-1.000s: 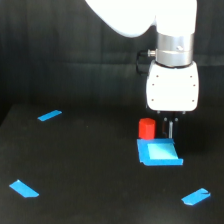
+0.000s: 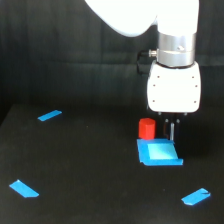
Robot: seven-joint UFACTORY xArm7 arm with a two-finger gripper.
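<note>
A red block or cylinder [image 2: 147, 129] stands at the back edge of a light square [image 2: 161, 152] framed in blue tape, left of my gripper. The white-bodied arm reaches down from the top right. Below its body, the dark gripper [image 2: 171, 131] hangs just to the right of the red object, close to the back of the taped square. Its thin fingers blend into the black background, so their opening is unclear. Whether they touch the red object is also too small to tell.
Blue tape strips lie on the black table: one at the back left [image 2: 50, 115], one at the front left [image 2: 24, 188] and one at the front right [image 2: 196, 197]. The table's middle and left are clear. A dark curtain [image 2: 70, 50] hangs behind.
My gripper has shifted very slightly to the right. The red object and the taped square look unmoved.
</note>
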